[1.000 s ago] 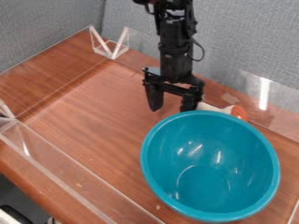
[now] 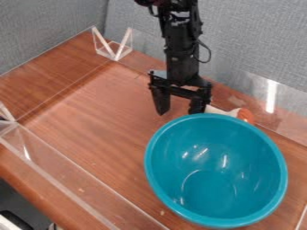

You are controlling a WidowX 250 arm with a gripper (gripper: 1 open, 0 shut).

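My black gripper (image 2: 180, 98) hangs at the top centre, low over the wooden table, just behind a large blue bowl (image 2: 216, 172). A white object with an orange-red end (image 2: 245, 116) lies behind the bowl, right of the gripper and partly hidden by the bowl. The two dark fingers are spread apart; whether anything small sits between them is hard to make out.
The wooden table (image 2: 84, 121) is mostly clear on the left. Clear plastic walls run along the front left and the back. A clear plastic bracket (image 2: 111, 49) stands at the back left corner. Grey padded walls are behind.
The gripper and arm have shifted very slightly; nothing else has visibly changed.
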